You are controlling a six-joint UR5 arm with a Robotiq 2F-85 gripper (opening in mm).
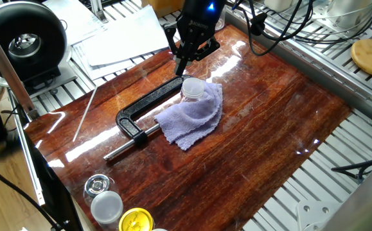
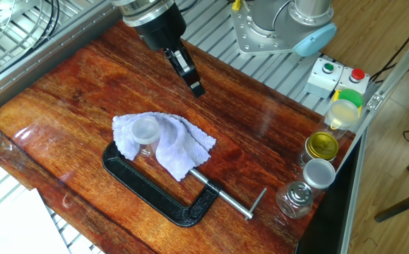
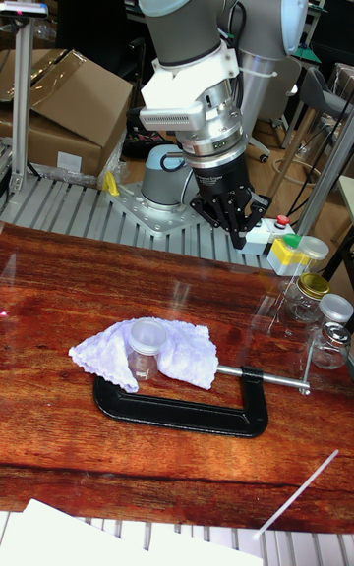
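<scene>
My gripper [image 1: 181,67] hangs above the table, pointing down at a slant. Its fingertips come together and nothing shows between them, so it looks shut; in the second exterior view the gripper [image 2: 197,89] appears edge-on, well apart from everything below. A lilac cloth [image 2: 183,144] lies crumpled mid-table. Against it stands a small clear jar with a whitish lid [image 3: 147,335], upright, its lower part partly hidden. A black C-clamp [image 2: 147,190] lies flat beside them, its steel screw [image 2: 225,197] running out from beneath the cloth.
Several jars line one table edge, among them a yellow-lidded jar [image 2: 323,145] and a white-lidded jar [image 2: 319,173]. A thin white stick [image 1: 85,114] lies near papers [image 1: 121,38]. Bare wood [image 1: 269,122] is open on the cloth's other side.
</scene>
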